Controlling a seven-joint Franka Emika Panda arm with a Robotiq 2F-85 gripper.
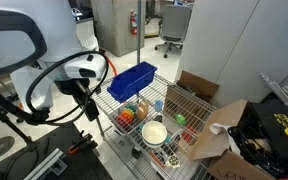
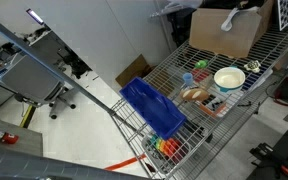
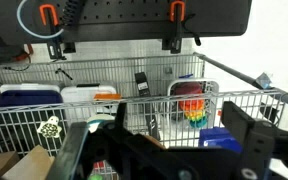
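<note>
My gripper stands open at the bottom of the wrist view, its two black fingers wide apart and nothing between them. Beneath it lies a wire cart [image 3: 224, 84] with assorted objects. A white bowl [image 1: 155, 132] sits on the cart's wire shelf, and it also shows as the white bowl [image 2: 229, 78] in exterior view 2. Along one side of the cart is a blue tray [image 1: 132, 80]. A multicoloured toy [image 3: 192, 106] lies within the wire mesh in the wrist view, and a small black object [image 3: 141, 82] is nearer the gripper.
An open cardboard box [image 1: 221, 125] stands at the cart's right end beside a black bin of dark items [image 1: 269, 135]. Several small items, including a blue cup [image 2: 188, 79], lie around the bowl. The wire rims are raised edges. Bare mesh shows between objects.
</note>
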